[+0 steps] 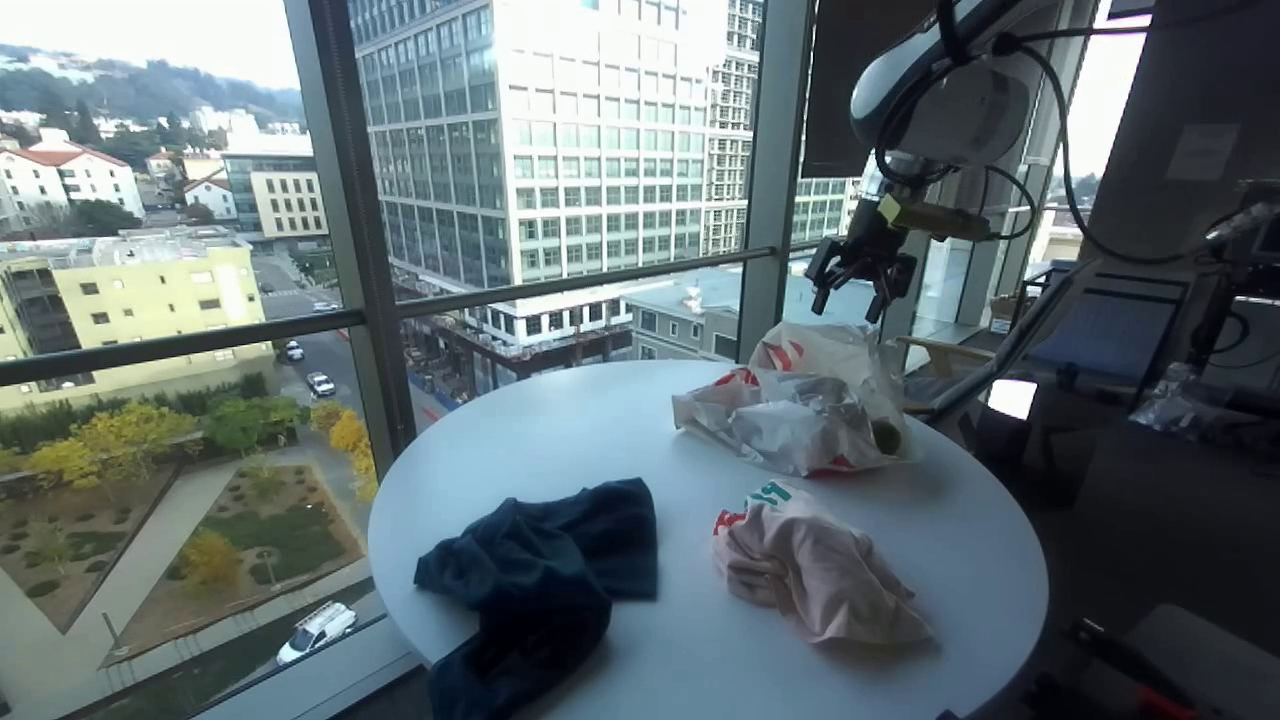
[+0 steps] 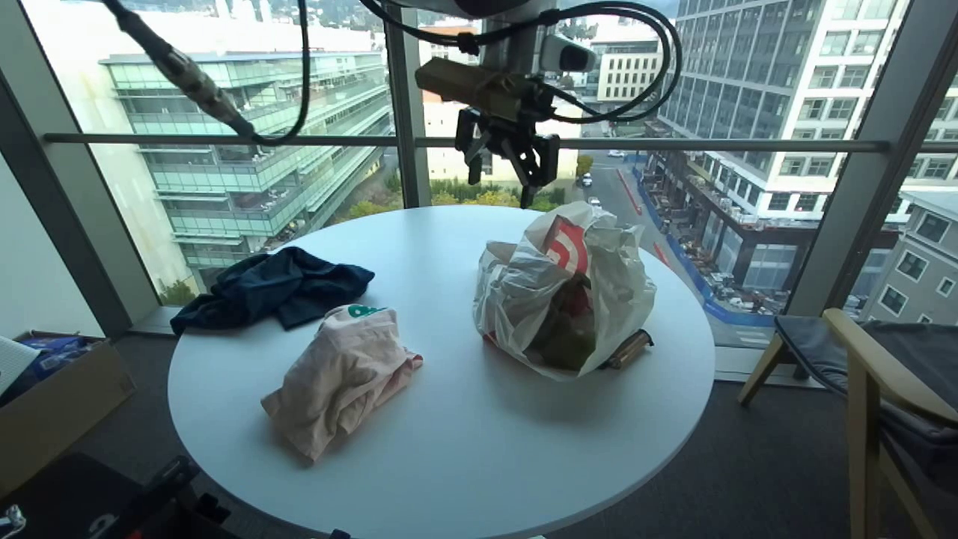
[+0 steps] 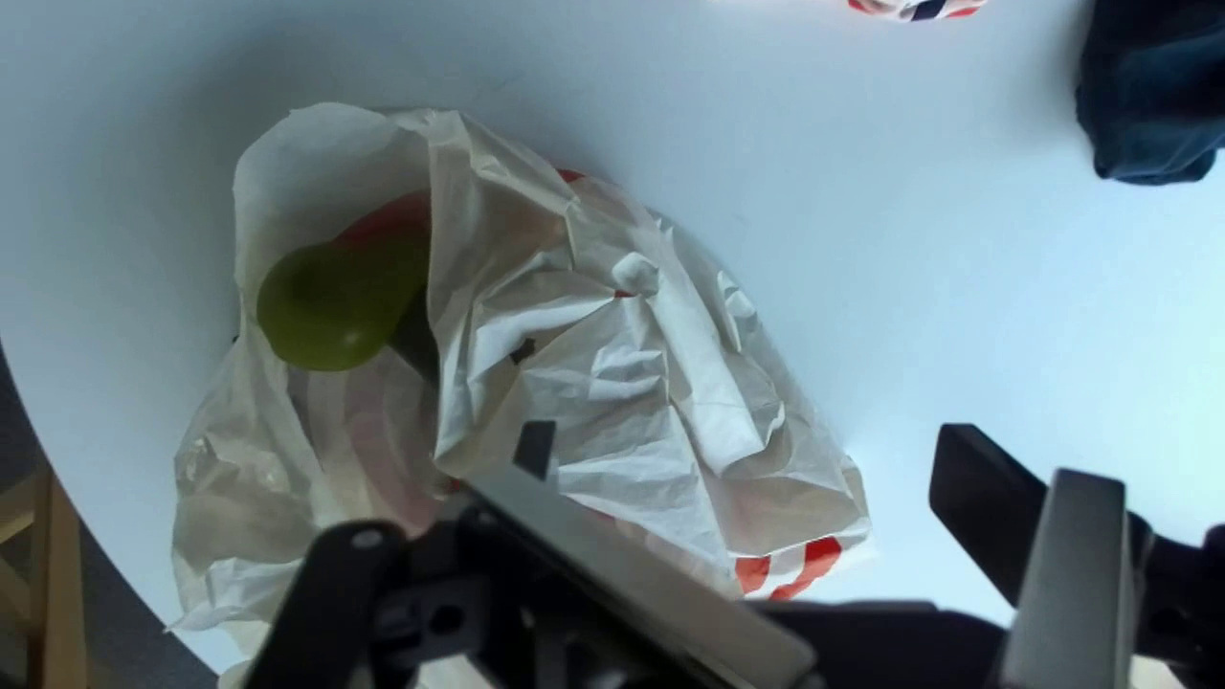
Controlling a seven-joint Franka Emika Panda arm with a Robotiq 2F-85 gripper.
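Above the far part of the round table, my gripper is open and empty, its fingers spread apart. Beneath it lies a crumpled white plastic bag with red markings, its mouth gaping. Through that mouth a green rounded item shows, with something red beside it; the rest of the contents is hidden by plastic. In the wrist view the gripper's fingers hang over the lower part of the picture, with the bag below and to the left. No contact between fingers and bag is visible in the exterior views.
A pink cloth with green print and a dark blue cloth lie bunched on the white table. Bare tabletop separates them from the bag. A brown item pokes out beside the bag. Windows surround the table; a wooden chair stands near it.
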